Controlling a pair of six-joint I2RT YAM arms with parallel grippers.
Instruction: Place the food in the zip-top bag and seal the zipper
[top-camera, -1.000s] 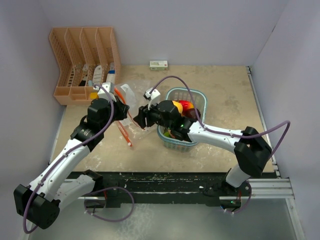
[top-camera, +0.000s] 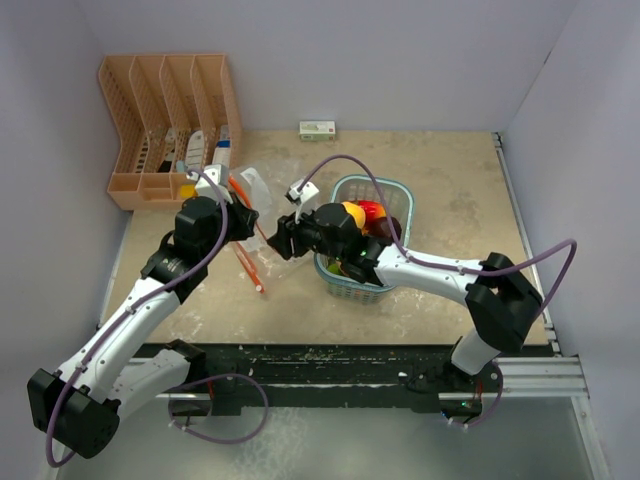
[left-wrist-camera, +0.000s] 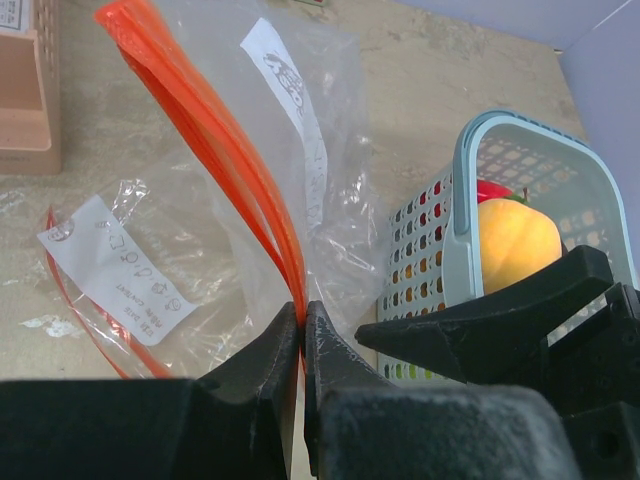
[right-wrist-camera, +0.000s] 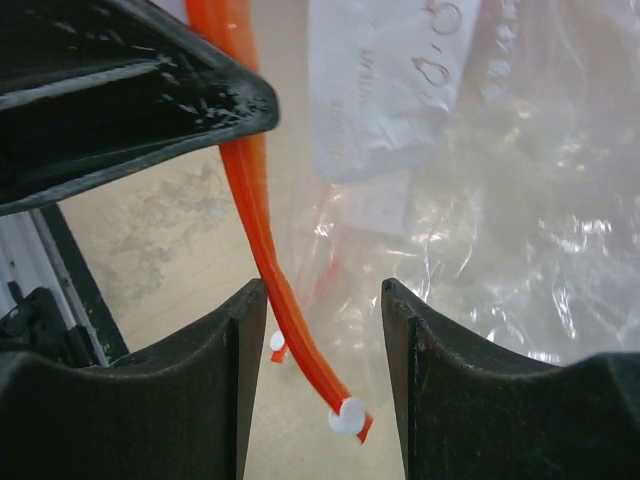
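A clear zip top bag (left-wrist-camera: 345, 200) with an orange zipper edge (left-wrist-camera: 235, 140) and white printed labels hangs from my left gripper, which is shut on that edge. In the right wrist view, the orange strip (right-wrist-camera: 262, 225) slants down past a black finger of the left gripper. Its lower end, with a white tip (right-wrist-camera: 348, 415), shows between the parted fingers of my right gripper; a gap shows at the finger on the right. Food, including a yellow pepper (left-wrist-camera: 518, 242) and a red one (top-camera: 372, 211), sits in the basket.
The blue-grey basket (top-camera: 398, 190) stands close beside the right gripper. A second clear bag (left-wrist-camera: 90, 230) with an orange edge lies flat on the table at left. An orange divided rack (top-camera: 145, 195) is at back left, a small box (top-camera: 317, 130) behind. Table room is free at right.
Both arms stay nearly in place. The orange strip's end by the right gripper's fingertips looks slightly shifted compared with a second ago.
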